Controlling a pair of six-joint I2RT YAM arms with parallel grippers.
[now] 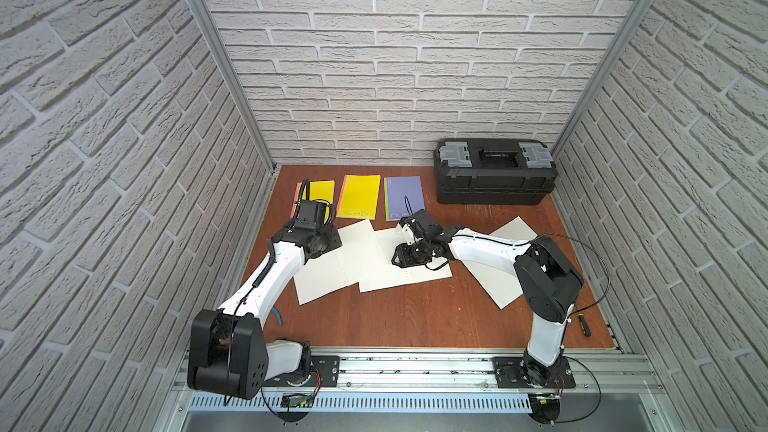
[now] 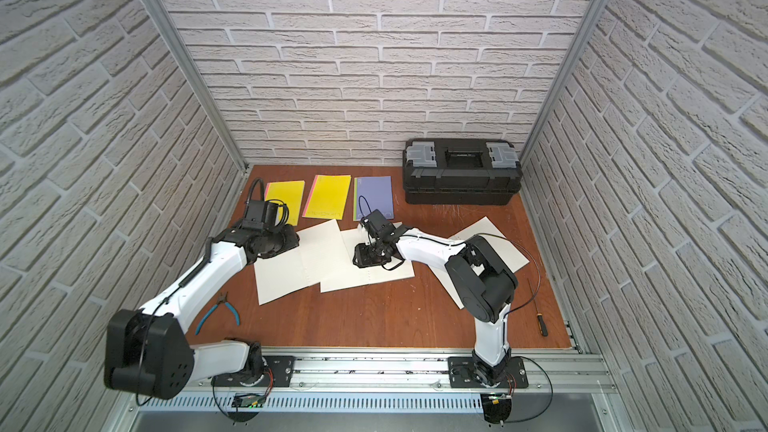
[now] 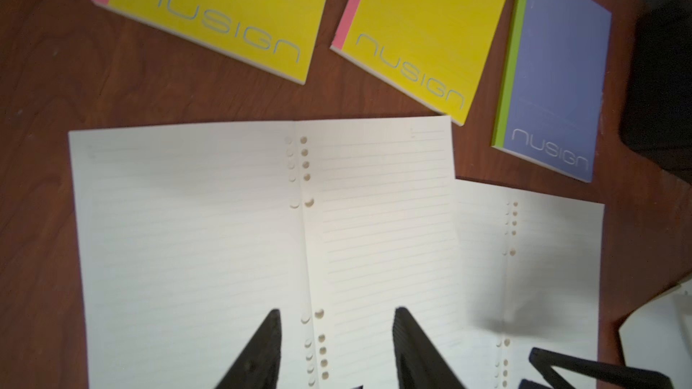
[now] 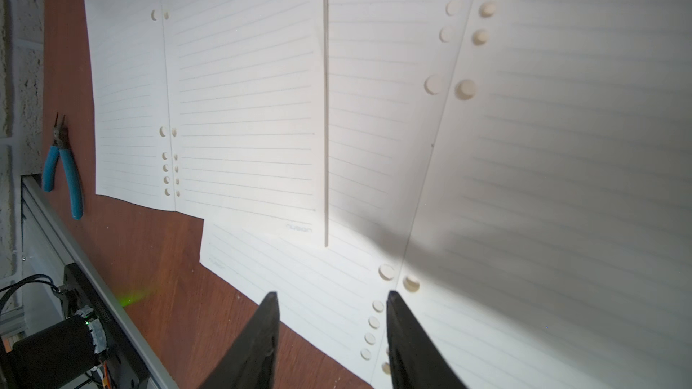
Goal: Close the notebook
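Note:
Two open notebooks with blank lined pages lie side by side at the table's middle. The left open notebook (image 3: 187, 245) has its right page overlapping the left page of the middle open notebook (image 4: 576, 173). My left gripper hovers above the left notebook near its spine, fingers spread and nothing between them. Over the middle notebook hangs my right gripper, also open and empty, its fingers around the near part of that notebook's spine and left page. A third open notebook (image 1: 504, 288) lies at the right, partly covered by the right arm.
Two yellow closed notebooks (image 1: 358, 197) and a purple one (image 1: 404, 192) lie in a row at the back. Behind right stands a black toolbox (image 1: 496, 172). Blue-handled pliers (image 2: 217, 309) lie front left; a screwdriver (image 2: 542, 325) lies front right. The front middle is bare wood.

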